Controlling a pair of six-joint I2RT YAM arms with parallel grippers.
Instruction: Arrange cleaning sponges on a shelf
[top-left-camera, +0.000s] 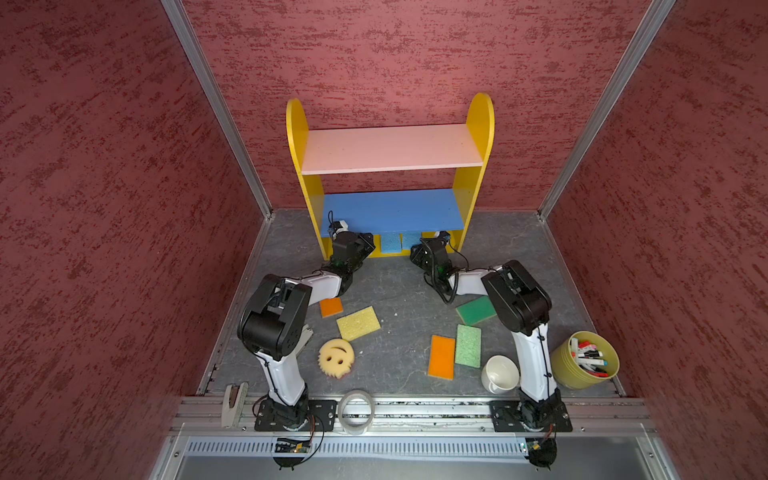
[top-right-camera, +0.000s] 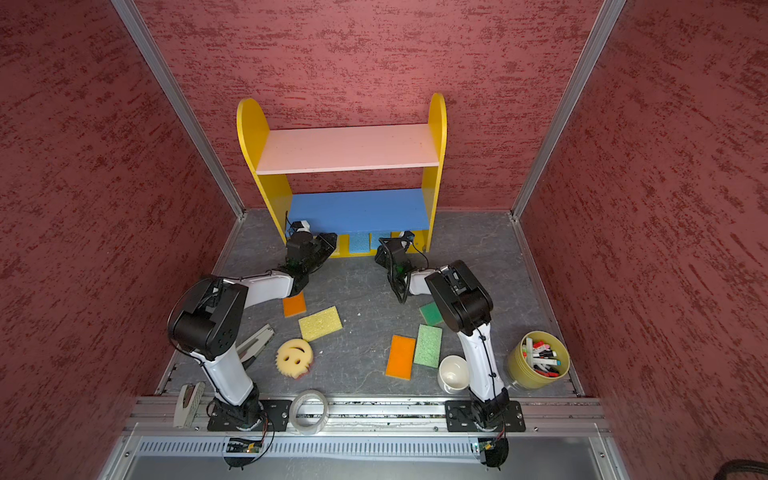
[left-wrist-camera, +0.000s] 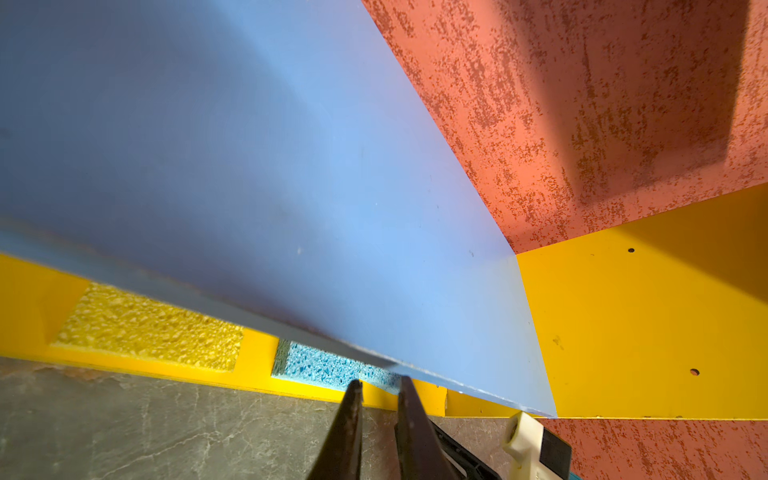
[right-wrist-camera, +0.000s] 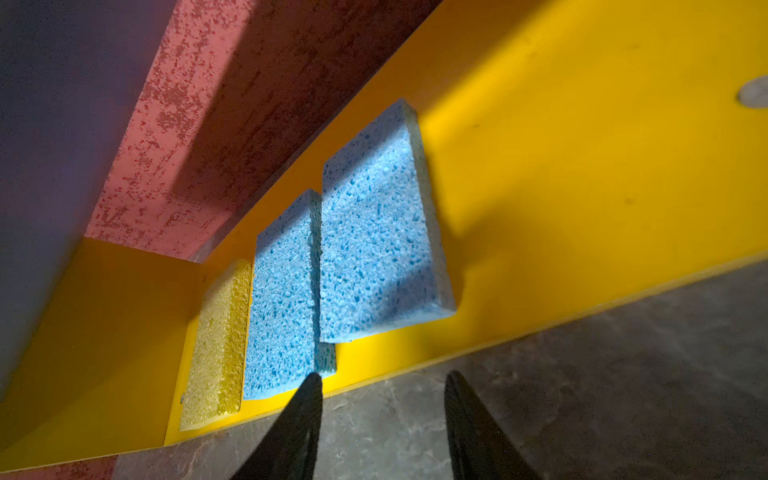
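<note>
The shelf unit has a pink upper board (top-left-camera: 392, 145) and a blue board (top-left-camera: 392, 206). On its yellow bottom level are a yellow sponge (right-wrist-camera: 209, 348) and two blue sponges (right-wrist-camera: 280, 296) (right-wrist-camera: 376, 224). My left gripper is at the left front edge of the blue board; its fingertips are narrowly apart, and what is between them cannot be made out. My right gripper stands open in front of the blue sponges, at the lower level, with nothing between its fingers.
Loose on the floor are orange sponges (top-left-camera: 441, 356), a yellow sponge (top-left-camera: 358, 322), green sponges (top-left-camera: 468, 344), a smiley sponge (top-left-camera: 336, 357), a white cup (top-left-camera: 499, 373) and a bucket of markers (top-left-camera: 564, 368). The floor's middle is clear.
</note>
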